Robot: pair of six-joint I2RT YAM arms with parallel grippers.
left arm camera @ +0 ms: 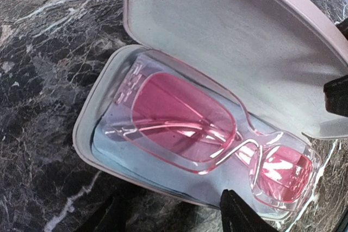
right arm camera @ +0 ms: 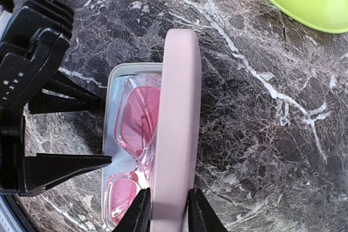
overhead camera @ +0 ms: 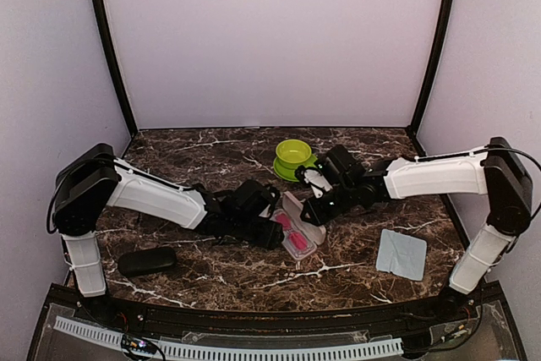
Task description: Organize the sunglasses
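Pink-lensed sunglasses [left arm camera: 182, 115] with clear frames rest in the open case [left arm camera: 87, 129], over a light blue cloth. The case's pale pink lid [right arm camera: 178, 118] stands raised along one side. My right gripper has a finger on each side of the lid's edge, close against it; whether it grips cannot be told. My left gripper is open at the case's opposite long side, its fingertips [left arm camera: 235, 210] low by the rim. In the top view, the left gripper [overhead camera: 277, 230] partly covers the case.
A green bowl [overhead camera: 293, 152] on a green plate [overhead camera: 284, 172] stands behind the case. To the left lies a black case [overhead camera: 147, 261]; a light blue cloth [overhead camera: 401, 254] lies to the right. Front centre of the marble table is clear.
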